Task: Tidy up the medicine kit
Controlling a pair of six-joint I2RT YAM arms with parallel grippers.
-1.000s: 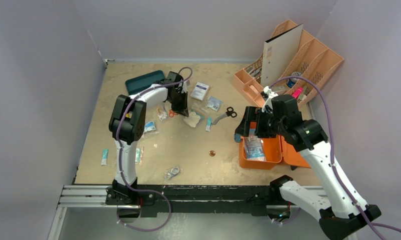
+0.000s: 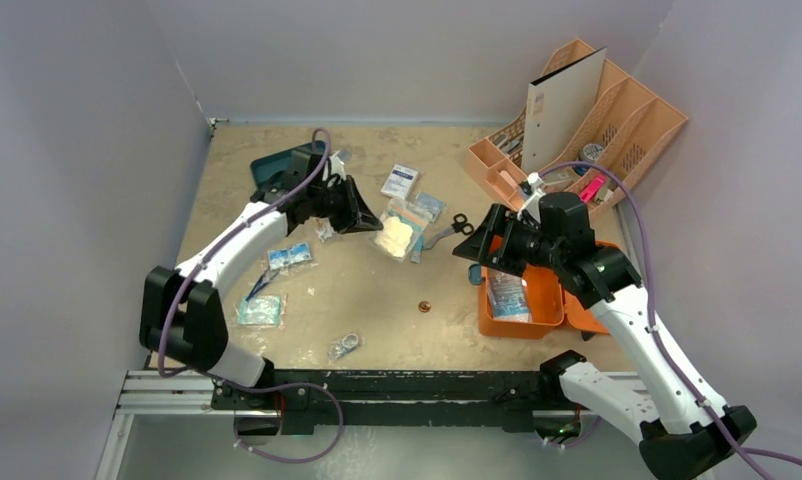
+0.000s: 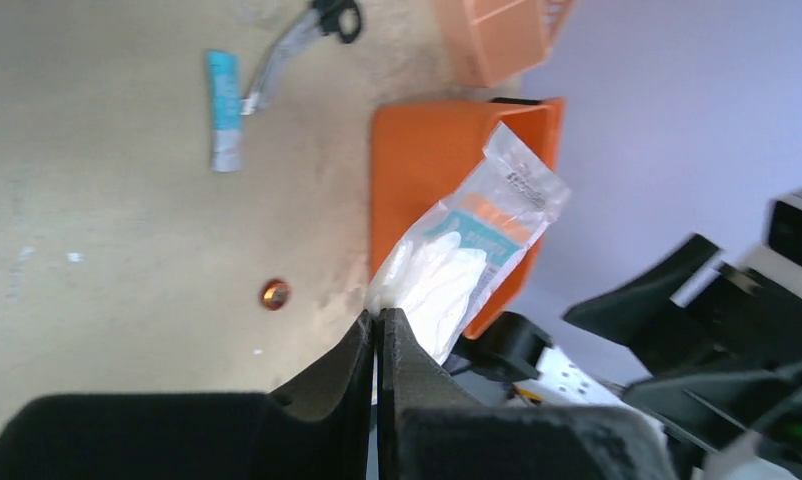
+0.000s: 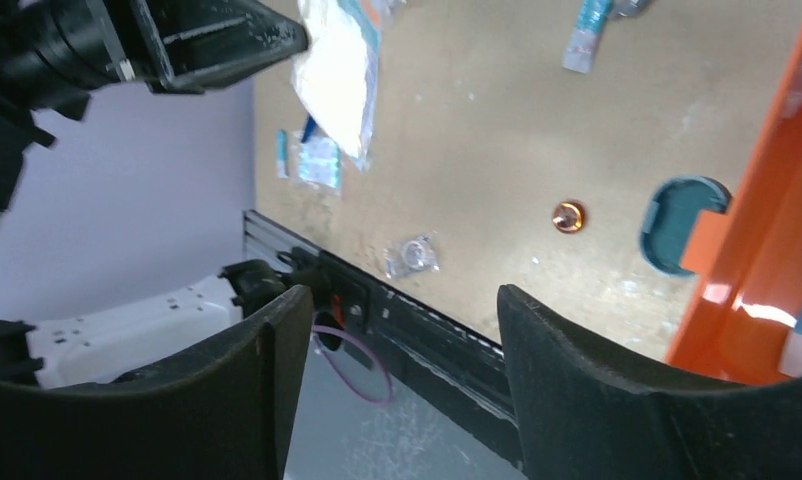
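Note:
A clear bag of white gloves (image 3: pixel 447 285) hangs by one end from my left gripper, whose fingers are closed on it. From above, that bag (image 2: pixel 398 229) is raised over the middle of the table. My right gripper is open and empty, over the left side of the orange box (image 2: pixel 493 328). Inside that box lies a blue-and-white packet (image 2: pixel 508 296). In the right wrist view the left gripper and the hanging bag (image 4: pixel 339 80) appear at the upper left.
Scissors (image 2: pixel 451 231), a white box (image 2: pixel 400 181) and a small packet (image 2: pixel 429 205) lie behind. Bagged items (image 2: pixel 261 311) sit at the left, a ring bag (image 2: pixel 344 345) in front. A peach organizer (image 2: pixel 627 110) fills the back right. Front-centre table is mostly clear.
The left gripper has lifted the glove bag off the table and tilted up towards the right.

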